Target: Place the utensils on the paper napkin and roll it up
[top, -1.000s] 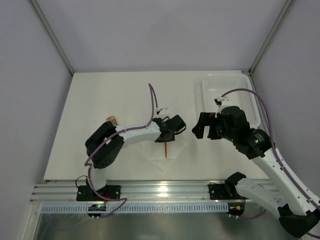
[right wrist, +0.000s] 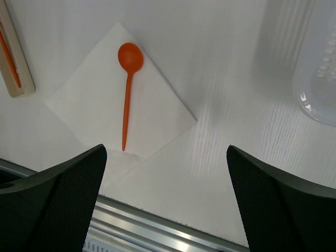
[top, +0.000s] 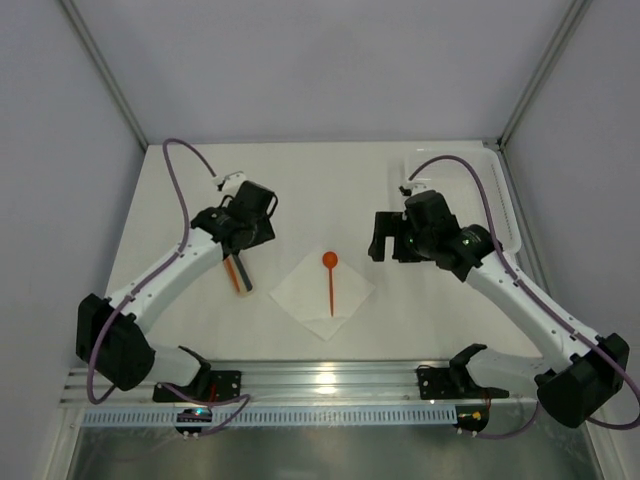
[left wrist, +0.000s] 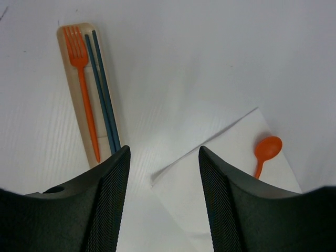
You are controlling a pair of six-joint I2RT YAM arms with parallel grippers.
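Observation:
A white paper napkin (top: 300,295) lies flat mid-table, turned like a diamond, with an orange spoon (top: 330,262) on it. To its left, a tan tray (left wrist: 79,110) holds an orange fork (left wrist: 79,60) and dark teal chopsticks (left wrist: 105,97). My left gripper hangs above the table near that tray, part open, nothing between its fingers; the tray is partly hidden by it in the top view. My right gripper stands open right of the napkin, above the table, empty.
A white plastic bin (top: 508,205) sits at the back right. The back middle of the table is clear. A metal rail (top: 325,370) runs along the front edge.
My left gripper has moved from over the spoon up and left toward the tray, leaving the spoon on the napkin. The right arm has shifted slightly back and left.

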